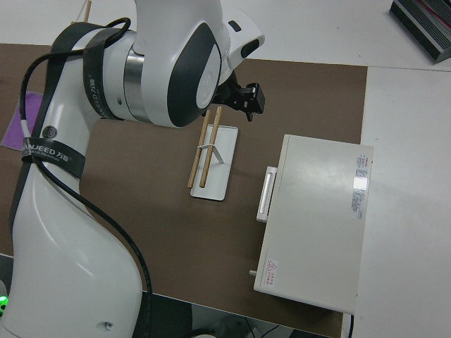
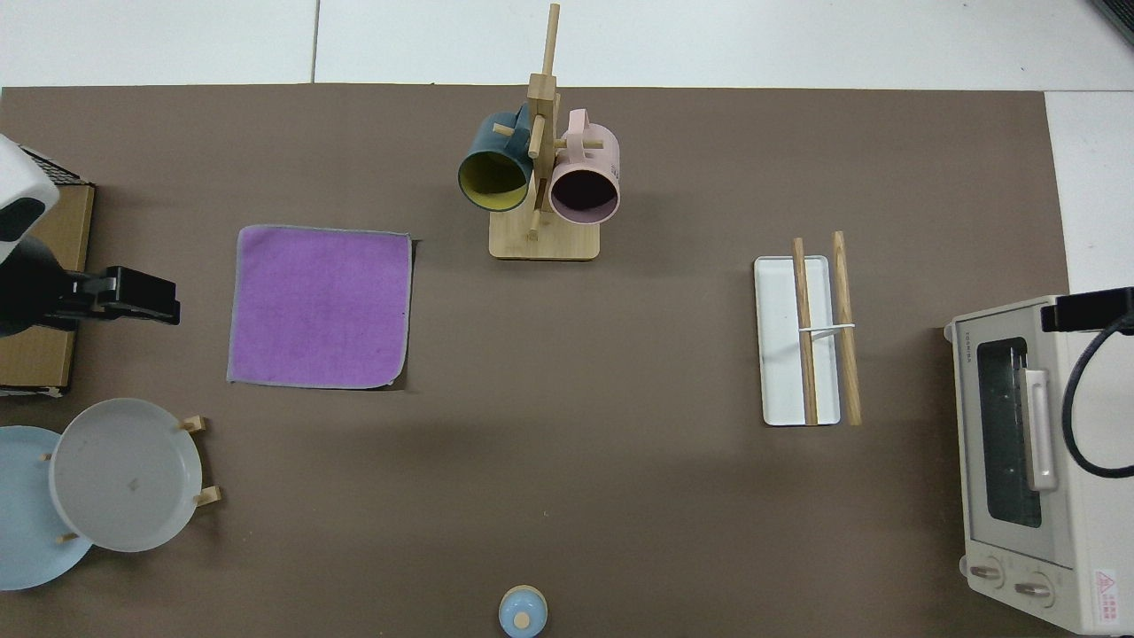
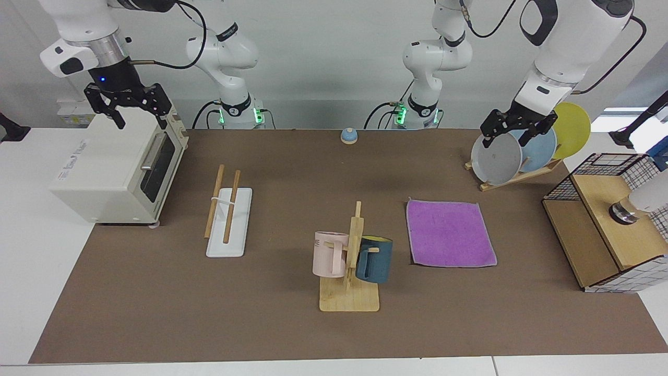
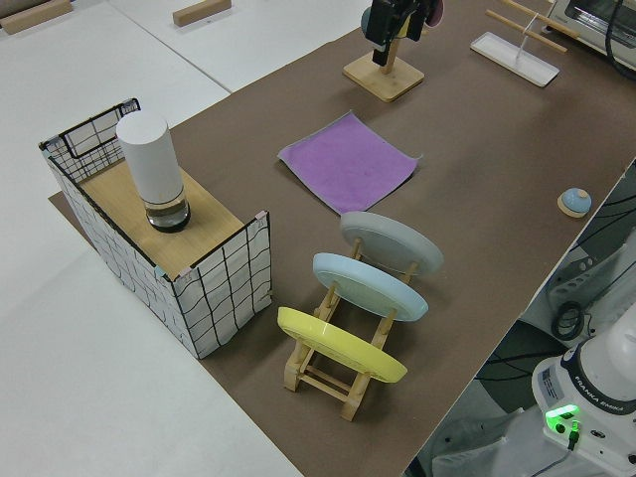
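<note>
Two robot grippers hang raised in the left view, one [image 3: 128,106] over the white toaster oven [image 3: 106,175], the other [image 3: 515,125] above the dish rack. Their finger state is unclear. A wooden mug tree [image 2: 544,239] holds a blue mug [image 2: 494,170] and a pink mug [image 2: 585,181]. A purple cloth [image 2: 319,308] lies flat. A rack carries grey [image 4: 391,238], blue [image 4: 370,286] and yellow [image 4: 341,346] plates. A white tray with two wooden rods [image 2: 778,340] stands near the oven.
A wire-sided wooden shelf [image 4: 214,229] with a white cylinder [image 4: 149,159] stands at one end. A small blue-topped object [image 2: 523,611] sits at the edge. The middle of the brown mat is clear.
</note>
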